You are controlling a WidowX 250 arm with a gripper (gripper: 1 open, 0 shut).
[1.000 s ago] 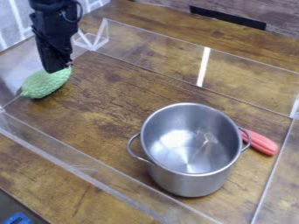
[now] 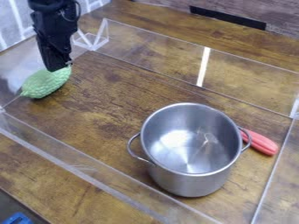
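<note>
My black gripper (image 2: 56,61) is at the upper left, just above a green oval object (image 2: 45,82) that lies on the wooden floor. Its fingers look shut, and I see nothing held between them. A steel pot (image 2: 190,153) with two side handles stands empty at the lower right. A red-handled item (image 2: 260,143) lies to its right, partly hidden behind the pot.
Clear plastic walls enclose the wooden work area (image 2: 117,105), with a white strip (image 2: 204,66) at the back. The middle of the area is free. A blue object (image 2: 17,219) shows at the bottom left corner.
</note>
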